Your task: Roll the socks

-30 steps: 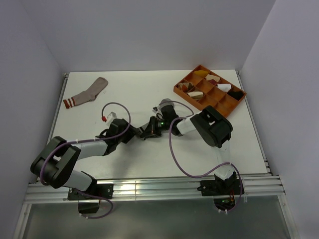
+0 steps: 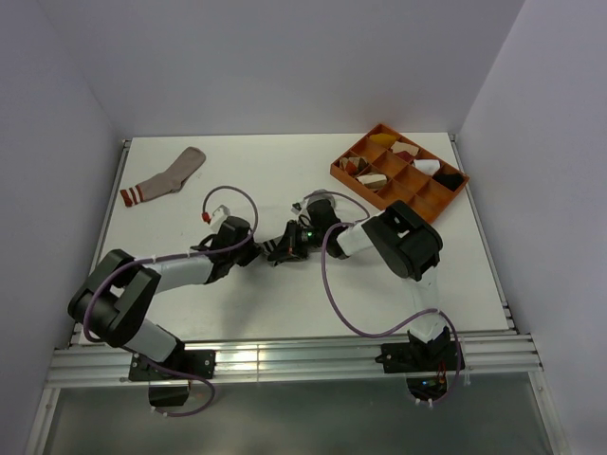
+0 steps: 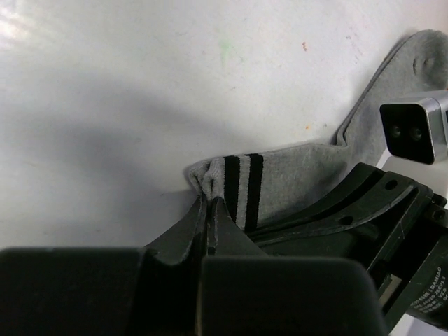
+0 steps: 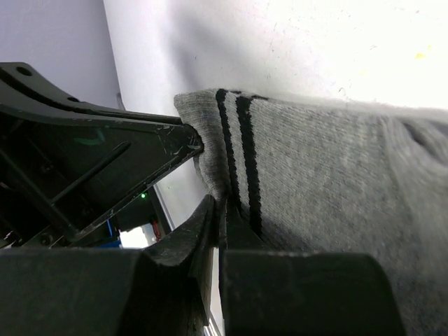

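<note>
A grey sock with two black stripes at its cuff [image 3: 280,175] lies across the middle of the table, its toe pointing up and right in the top view, where the arms partly cover it. My left gripper [image 2: 255,256] is shut at the cuff's edge; in the left wrist view the knit bunches at its fingertips [image 3: 203,210]. Close on its right, my right gripper is shut on the same cuff at the stripes. A second sock [image 2: 166,180], grey-brown with a red-striped cuff, lies flat at the back left, apart from both arms.
An orange divided box [image 2: 417,187] stands at the back right with several rolled items in its compartments. Bare table [image 2: 256,166] spreads behind the arms and at the front. Cables loop over both arms.
My left arm has shifted slightly, its wrist moving a little to the right and turning. The right arm stays in place, and the far sock is unmoved.
</note>
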